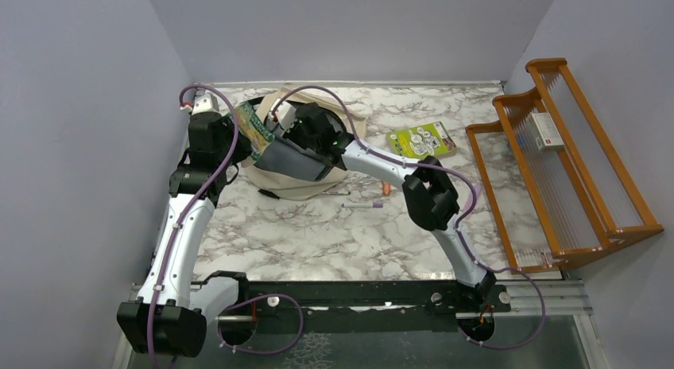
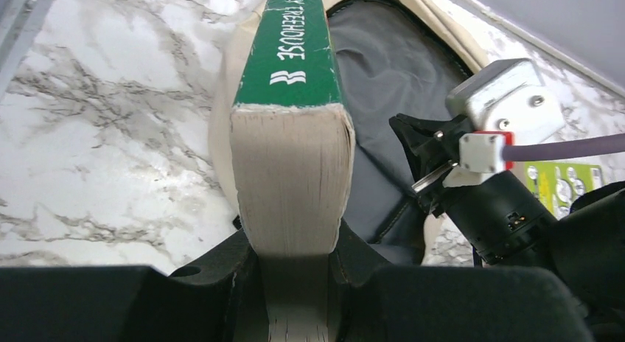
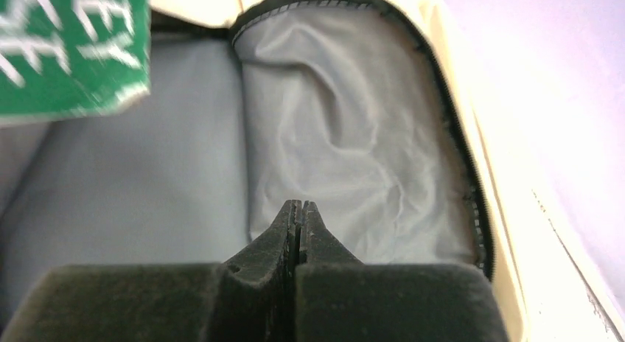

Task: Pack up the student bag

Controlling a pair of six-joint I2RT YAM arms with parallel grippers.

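Observation:
My left gripper is shut on a thick green-spined book (image 2: 295, 69), its cream page edges facing the camera. In the top view the book (image 1: 253, 130) hangs at the left side of the bag. The beige bag (image 1: 351, 124) lies with its grey lining (image 3: 332, 135) exposed and a black zip curving round it. Over that lining my right gripper is shut, nothing between its fingertips; the zipped edge runs outside them. A corner of the green book shows at the upper left of the right wrist view.
A yellow-green book (image 1: 421, 140) lies right of the bag. Pens, one of them a purple marker (image 1: 362, 205), and an orange item (image 1: 386, 188) lie in front. A wooden rack (image 1: 556, 170) holding a white box (image 1: 545, 131) stands far right. The front table is otherwise clear.

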